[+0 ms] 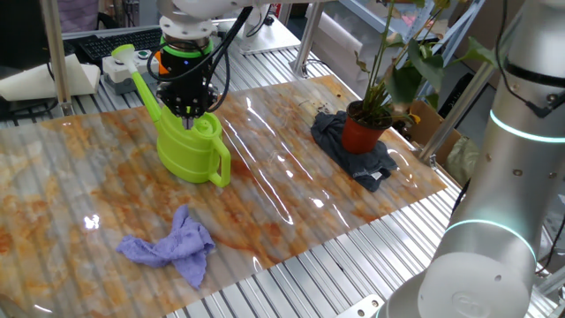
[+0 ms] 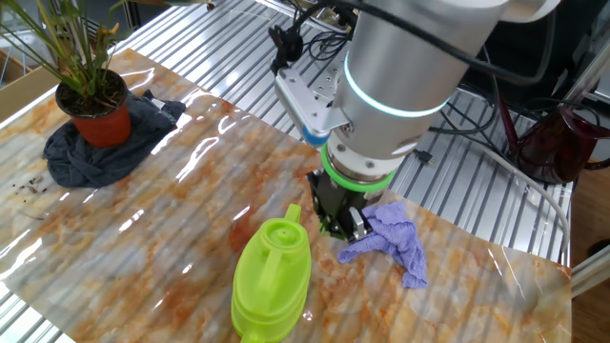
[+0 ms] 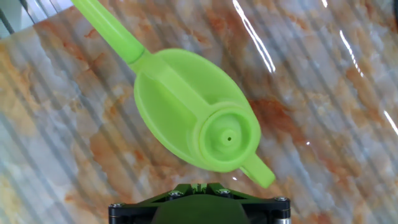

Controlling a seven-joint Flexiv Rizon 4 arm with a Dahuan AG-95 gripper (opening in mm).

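A bright green watering can [image 1: 187, 152] stands upright on the marbled sheet, its long spout pointing to the back left in exterior view 1. From above, the wrist view shows its oval body [image 3: 171, 93], round cap [image 3: 229, 138] and part of the handle [image 3: 258, 171]. My gripper points down with its fingertips together and nothing visible between them. In exterior view 2 the gripper [image 2: 345, 232] hangs to the right of the can, apparently apart from it. Exterior view 1 has the gripper overlapping the can's top, so contact cannot be judged there.
A crumpled purple cloth [image 1: 177, 247] lies on the sheet. A potted plant [image 1: 362, 131] sits on a dark cloth [image 1: 331, 140] at the right. Behind the can is a control box [image 1: 122, 75]. Much of the marbled sheet [image 1: 274, 168] between can and plant is bare.
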